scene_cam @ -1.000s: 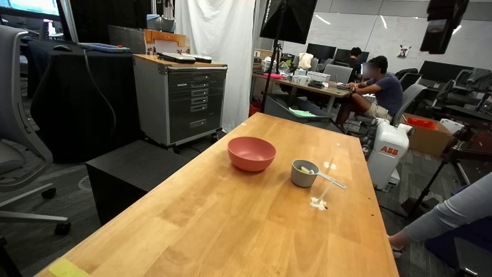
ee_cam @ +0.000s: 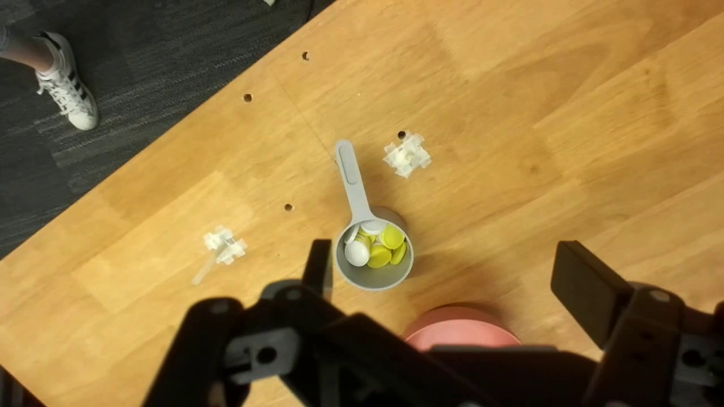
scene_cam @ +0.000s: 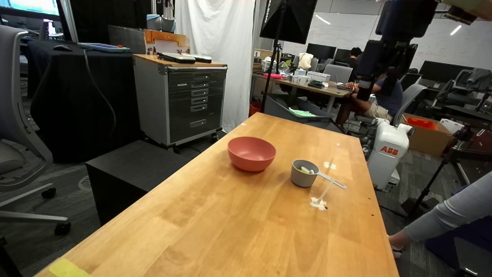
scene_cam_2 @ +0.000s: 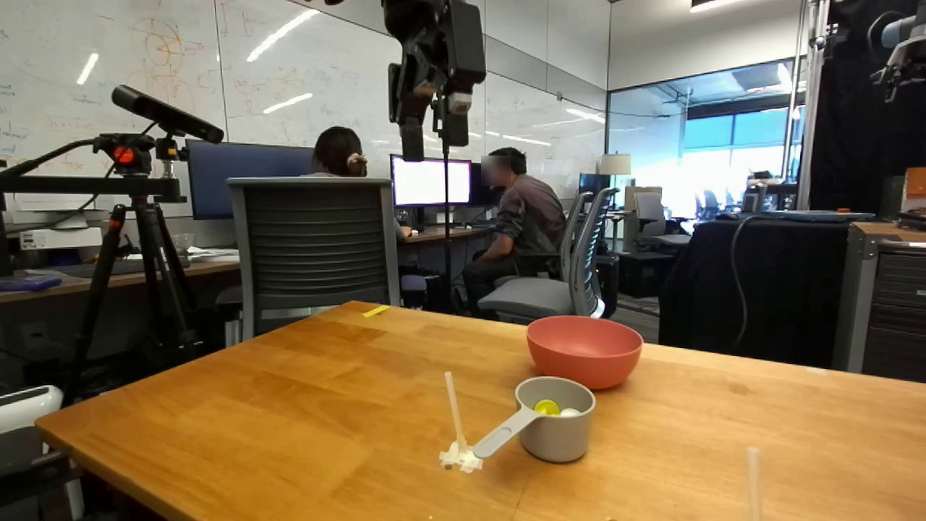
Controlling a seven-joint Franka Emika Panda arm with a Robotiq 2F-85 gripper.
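On the wooden table stands a grey measuring cup (scene_cam: 302,177) with a long handle, upright. In the wrist view, several yellow and white round pieces (ee_cam: 380,255) lie inside the cup. A red bowl (scene_cam: 251,154) sits beside it, apart from the cup; its inside is mostly hidden by my gripper in the wrist view. High above the table hangs my gripper, its fingers spread wide and nothing between them. Exterior view 2 shows the gripper (scene_cam_2: 431,147) well above the cup (scene_cam_2: 555,434) and bowl (scene_cam_2: 584,352), pointing down.
Two thin pale sticks are taped upright to the table (scene_cam: 207,231); one stick (scene_cam_2: 455,408) stands close to the cup's handle. Much of the tabletop is bare. A person's foot (ee_cam: 68,88) is on the floor by the table's edge.
In exterior view 1 my gripper has come lower and to the left, now covering part of the seated person. Cup and bowl have stayed in place.
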